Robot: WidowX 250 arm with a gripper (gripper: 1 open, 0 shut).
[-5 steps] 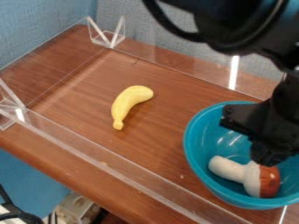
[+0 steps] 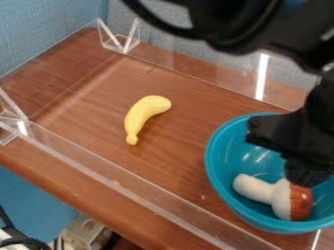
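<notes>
My black gripper (image 2: 284,139) reaches in from the upper right over a teal bowl (image 2: 228,139), hiding the bowl's back right part. In the bowl lies a toy mushroom (image 2: 279,196) with a white stem and a red-brown cap, just below the gripper. The fingertips are dark and overlap, so whether the fingers are open or shut is unclear. A yellow banana (image 2: 146,114) lies on the wooden table to the left of the bowl.
The wooden table (image 2: 92,98) is bordered by clear low walls with brackets. Free room surrounds the banana on the left and middle. A blue-grey backdrop stands behind, and cables show at the lower left.
Over the last second the arm and gripper have shifted slightly over the right of the bowl. The banana, bowl and mushroom look unmoved.
</notes>
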